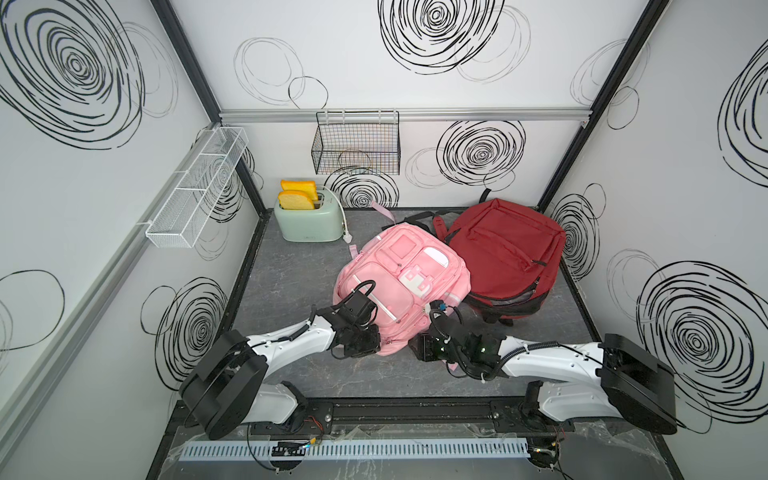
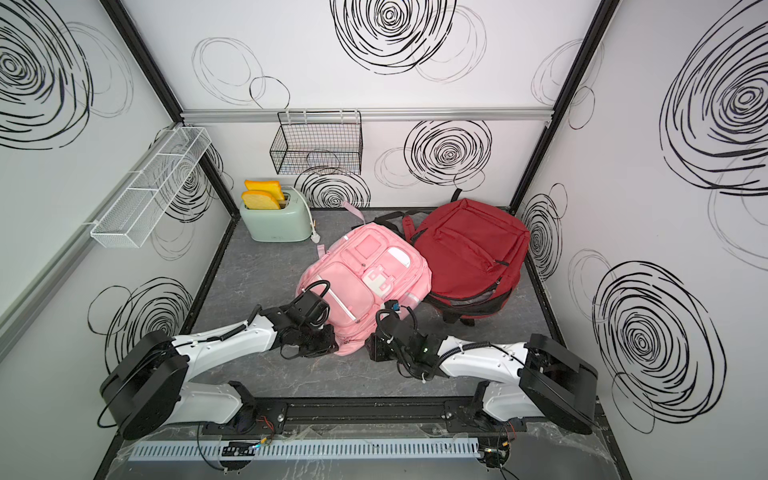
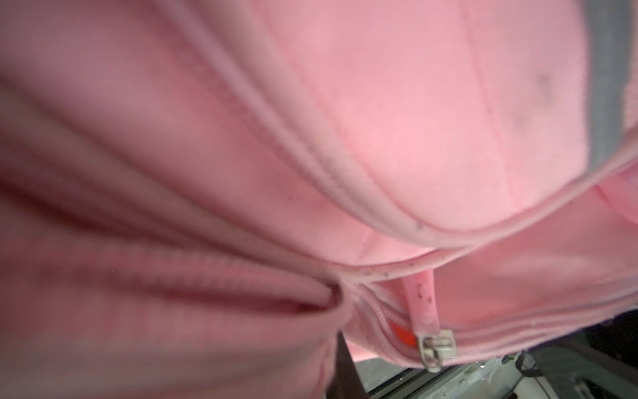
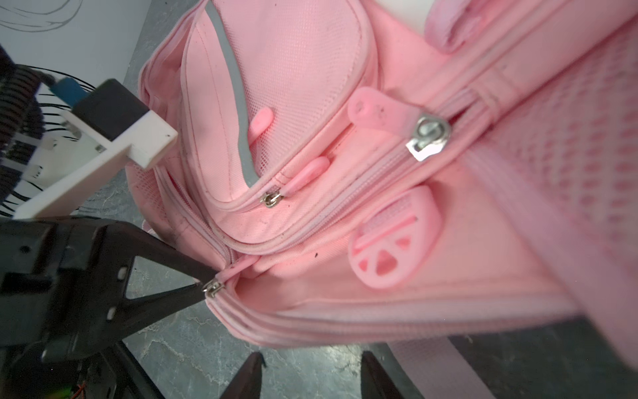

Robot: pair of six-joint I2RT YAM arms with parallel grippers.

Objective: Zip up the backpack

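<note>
The pink backpack [image 1: 400,284] lies on the table with an open zipper along its near edge. My left gripper [image 1: 374,342] is at that edge; in the left wrist view folds hide most of it, so whether it is open or shut is unclear. A zipper slider [image 3: 436,347] with a pink pull shows there. In the right wrist view the left gripper's fingertips are beside the slider [image 4: 214,286] at the bag's corner. My right gripper stands open below the bag's edge, nothing between its fingers, with another slider [image 4: 427,135] higher on the bag.
A red backpack [image 1: 504,252] lies at the back right, touching the pink one. A mint toaster [image 1: 308,224] with two yellow slices stands at the back left. Wire baskets [image 1: 356,148] hang on the walls. The table's left side is otherwise clear.
</note>
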